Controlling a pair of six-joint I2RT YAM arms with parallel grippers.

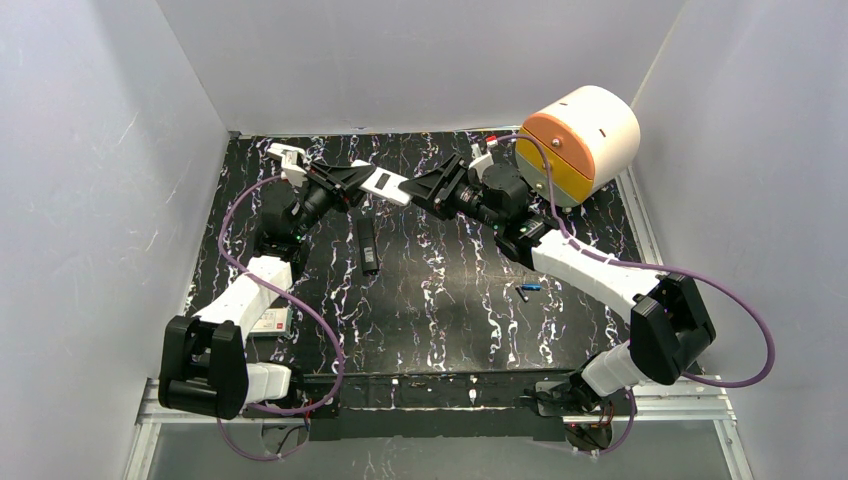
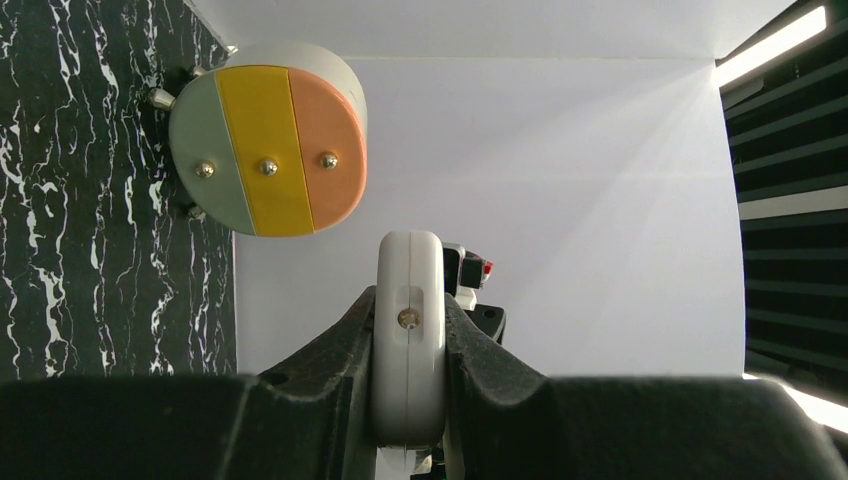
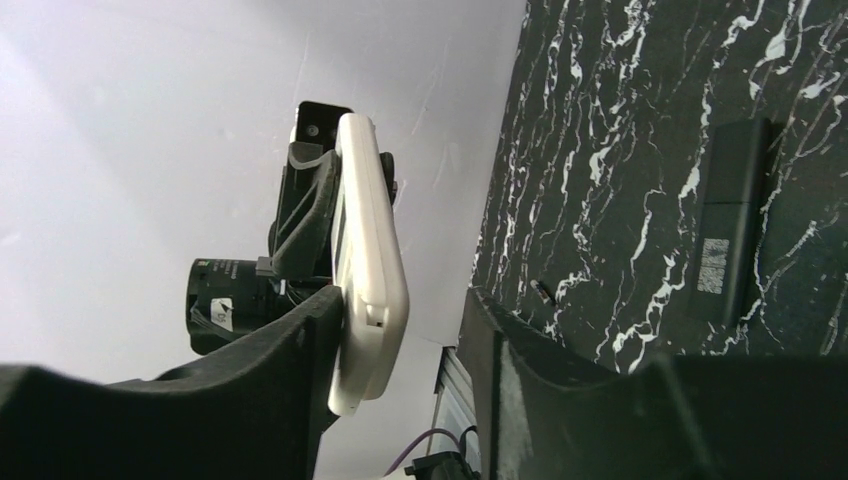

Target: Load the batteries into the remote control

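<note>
A white remote control (image 1: 388, 185) is held in the air between my grippers; my left gripper (image 1: 356, 178) is shut on it, and in the left wrist view it stands upright between the fingers. My right gripper is at the other end, its fingers apart, with the remote (image 3: 370, 240) beside its left finger. A black oblong piece (image 1: 367, 245) lies on the table below. Small batteries (image 1: 530, 287), one blue and one dark, lie at the right of the table.
An orange, yellow and green cabinet (image 1: 575, 150) stands at the back right. A small flat box (image 1: 271, 322) lies at the front left, partly behind the left arm. The table's middle front is clear. Purple hoses loop along both arms.
</note>
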